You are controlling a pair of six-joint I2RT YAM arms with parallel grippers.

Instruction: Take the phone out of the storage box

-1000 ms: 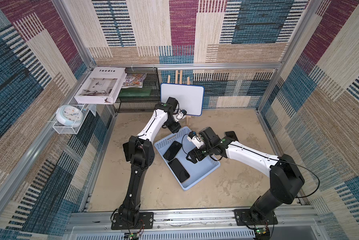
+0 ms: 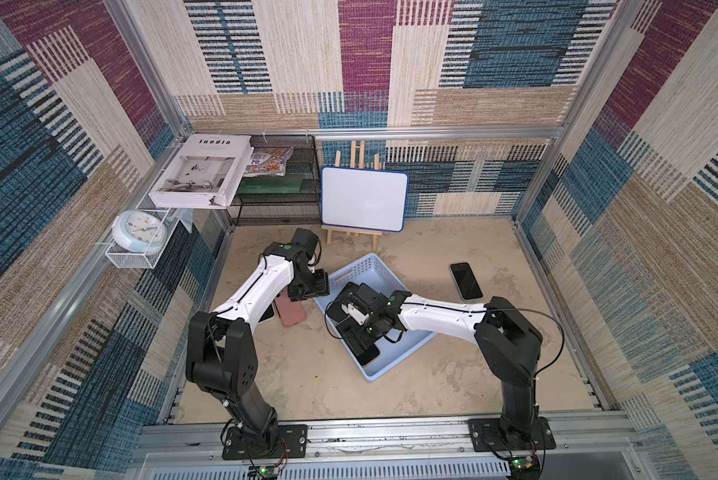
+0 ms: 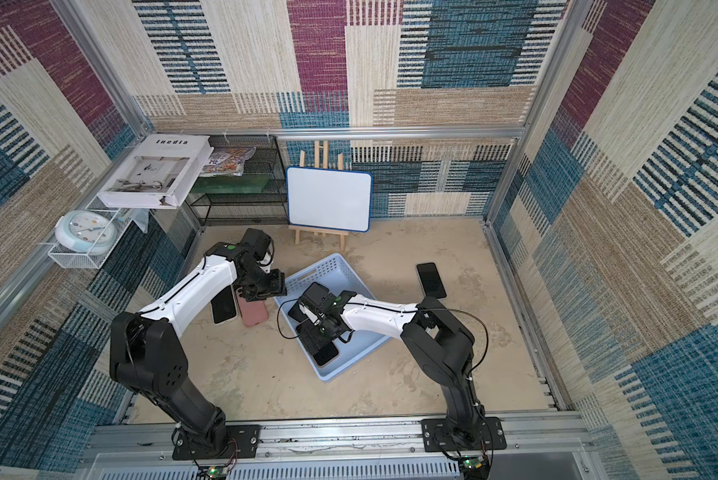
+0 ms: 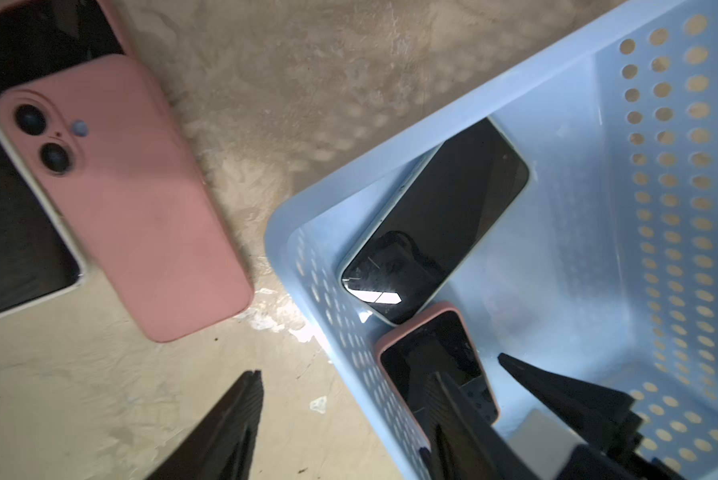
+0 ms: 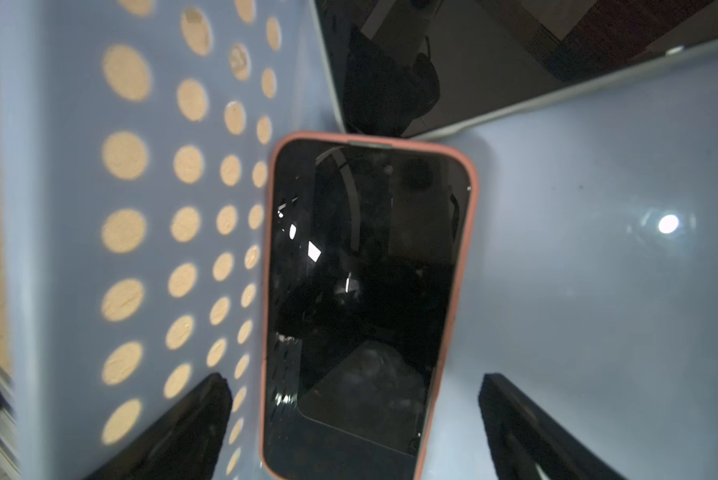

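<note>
Two phones lie screen-up in the blue storage box (image 2: 411, 349). One has a pink rim (image 5: 451, 304); the other, with a silver rim (image 4: 447, 216), lies at an angle across its end, in the box's left corner. My right gripper is open inside the box, low over the pink-rimmed phone, with a finger on either side and the perforated wall close to the left finger. My left gripper stands open beside the box's outer edge, with nothing seen between its fingers.
A pink phone (image 4: 151, 208), back up, lies on the table left of the box, overlapping a white-rimmed phone (image 4: 15, 232). A black phone (image 2: 465, 281) lies at the right. The whiteboard (image 2: 363, 198) stands behind. Table in front of the box is clear.
My right gripper has moved left and forward over the pink-rimmed phone, toward the box's near corner. The left arm has swung from the far side of the box to its left side.
</note>
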